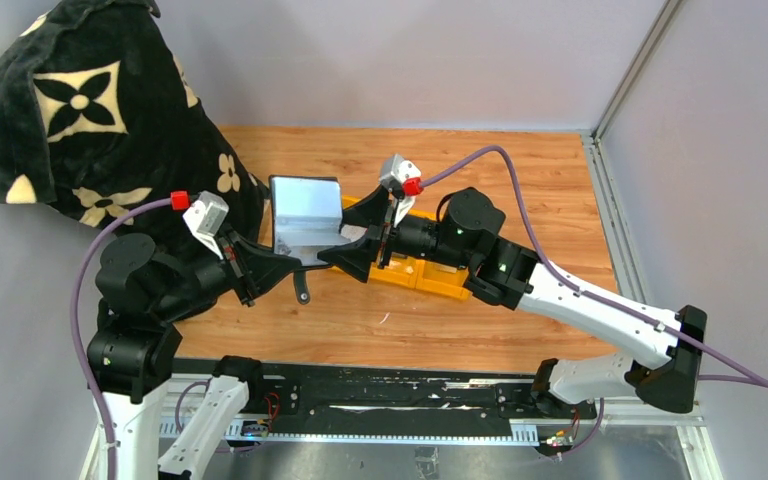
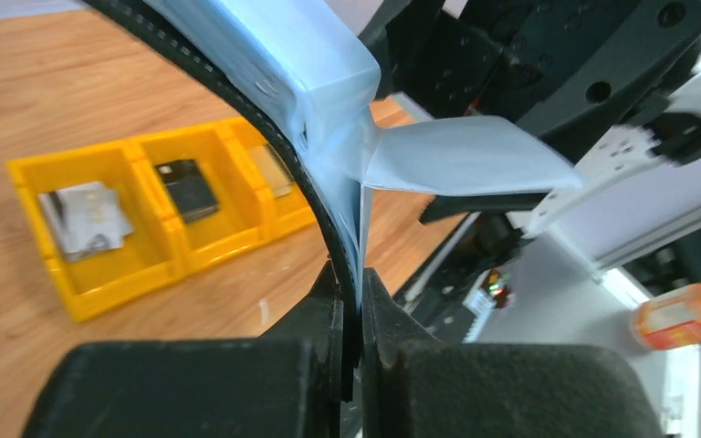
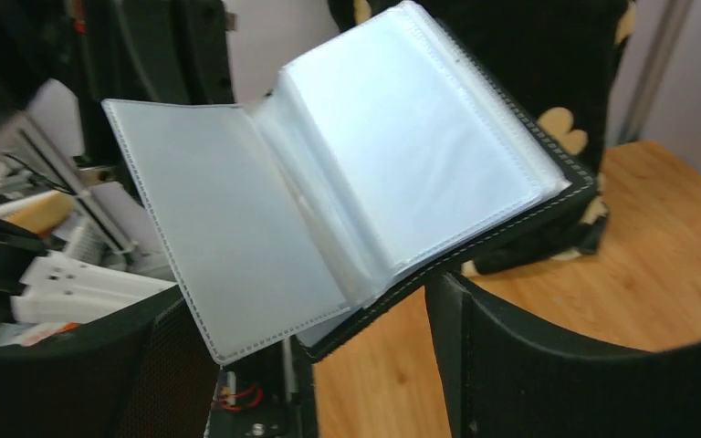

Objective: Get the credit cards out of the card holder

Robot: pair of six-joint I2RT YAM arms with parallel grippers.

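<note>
A black card holder with stitched edges and clear plastic sleeves point(image 1: 305, 205) hangs above the table, its sleeves spread apart. In the left wrist view, my left gripper is shut on the holder's lower edge. My right gripper point(image 1: 344, 236) stands open at the holder's right side in the top view. Seen from the right wrist, one pale sleeve point(image 3: 228, 210) bends out towards the left finger point(image 3: 178, 365), while the right finger point(image 3: 461, 351) stands apart from the holder. I cannot tell if any card is inside the sleeves.
Beneath the holder lies a yellow tray point(image 2: 178, 242) with compartments, holding white cards point(image 2: 91, 219) and a black item point(image 2: 187, 189). A black patterned cushion point(image 1: 110, 110) leans at the back left. The table's right side is clear.
</note>
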